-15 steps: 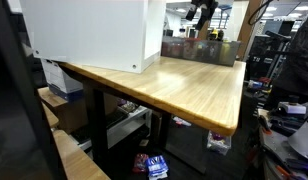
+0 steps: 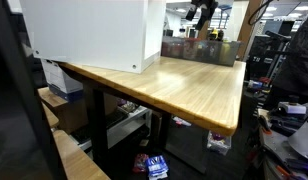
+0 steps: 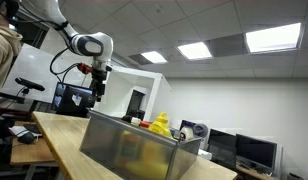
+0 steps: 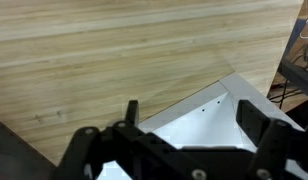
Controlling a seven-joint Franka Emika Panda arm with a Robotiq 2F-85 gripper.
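Observation:
High over the wooden table (image 2: pixel 194 88), my gripper (image 2: pixel 198 23) hangs at the top of exterior view 1. In the wrist view the gripper has its dark fingers (image 4: pixel 131 112) spread wide apart, with nothing between them. Below it lie bare tabletop and the corner of a white panel (image 4: pixel 199 128). From exterior view 2, the gripper (image 3: pixel 97 92) points down near the left end of a grey bin (image 3: pixel 134 148).
Yellow objects (image 3: pixel 160 125) and other items show above the bin's rim. A large white box (image 2: pixel 89 30) stands at the table's left. Monitors (image 3: pixel 256 150) stand in the background. Much of the tabletop is clear.

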